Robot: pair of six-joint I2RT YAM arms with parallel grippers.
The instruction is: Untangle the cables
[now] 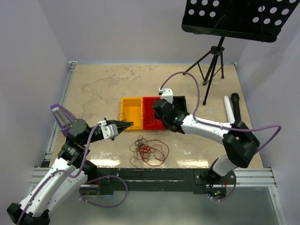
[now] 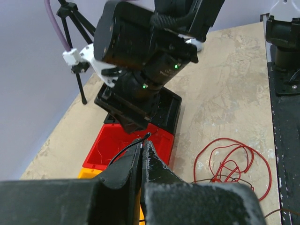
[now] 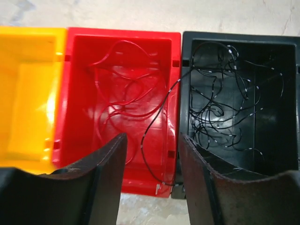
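Observation:
My left gripper is shut on a thin black cable (image 2: pixel 127 149), whose end pokes out past the fingertips. In the top view this gripper (image 1: pixel 131 124) hangs by the front of the yellow bin. My right gripper is part open above the red bin (image 3: pixel 176 105). A stray black cable (image 3: pixel 150 125) loops out of the black bin over the red bin and passes between its fingers, ungripped. More black cables (image 3: pixel 213 112) lie in the black bin (image 3: pixel 276 40), red cables (image 3: pixel 123 103) in the red one. A red and dark tangle (image 1: pixel 149 151) rests on the table.
The yellow bin (image 1: pixel 131 108) stands left of the red bin. A black stand (image 1: pixel 215 58) is behind at the right, near a white tube (image 1: pixel 228 108) and a black rod (image 1: pixel 236 107). Bare table lies left of and behind the bins.

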